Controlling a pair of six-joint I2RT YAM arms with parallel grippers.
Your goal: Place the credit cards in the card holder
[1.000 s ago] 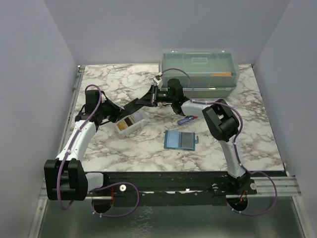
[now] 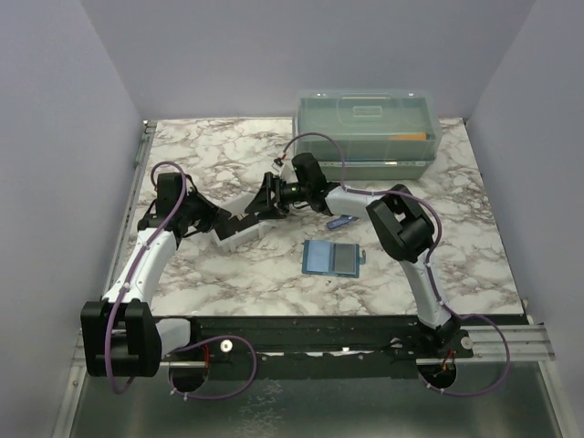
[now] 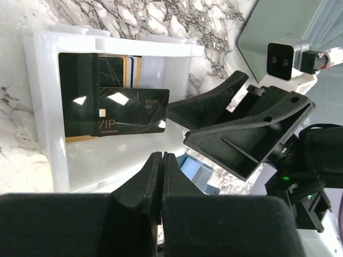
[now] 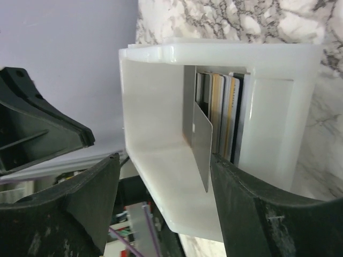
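A white card holder [image 3: 48, 107] stands on the marble table at centre-left, with several cards inside. On top lies a black VIP card, seen edge-on as a thin sheet [image 4: 201, 150] in the right wrist view, projecting into the holder's open space. My left gripper is shut at the holder's left, nothing visible between its fingers. My right gripper stands open over the holder's right side, its fingers either side of that space, holding nothing.
A large clear-lidded box [image 2: 365, 123] stands at the back right. A blue-and-grey flat object [image 2: 319, 258] lies in front, and a small blue item [image 2: 340, 222] right of the holder. The front right is clear.
The black card held up between the grippers a second ago is now down in the holder. The right gripper has moved slightly left and down; the left one has shifted slightly.
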